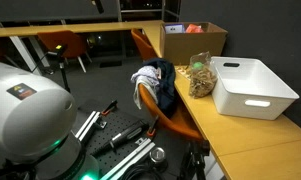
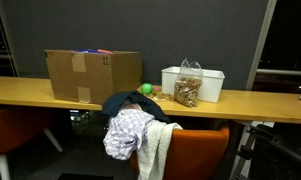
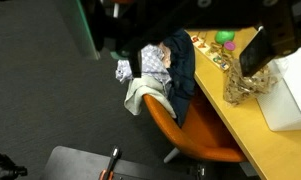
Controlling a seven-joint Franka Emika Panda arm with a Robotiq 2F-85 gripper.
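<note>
In the wrist view my open gripper has its dark fingers wide apart, with nothing held between them. Beyond it, well below, clothes hang over an orange chair (image 3: 195, 138): a dark garment (image 3: 180, 70), a patterned cloth (image 3: 154, 64) and a whitish cloth (image 3: 148, 92). On the wooden table (image 1: 248, 137) a clear bag of brown pieces (image 1: 201, 76) stands beside a white bin (image 1: 252, 87). A large cardboard box (image 2: 93, 78) stands farther along, near a green ball (image 2: 146, 89).
The white arm (image 1: 32, 115) fills the lower left of exterior view 1. Tools and cables lie on the dark base near it. Bare tabletop (image 1: 270, 150) lies in front of the white bin. Other orange chairs (image 1: 65, 44) stand at the back.
</note>
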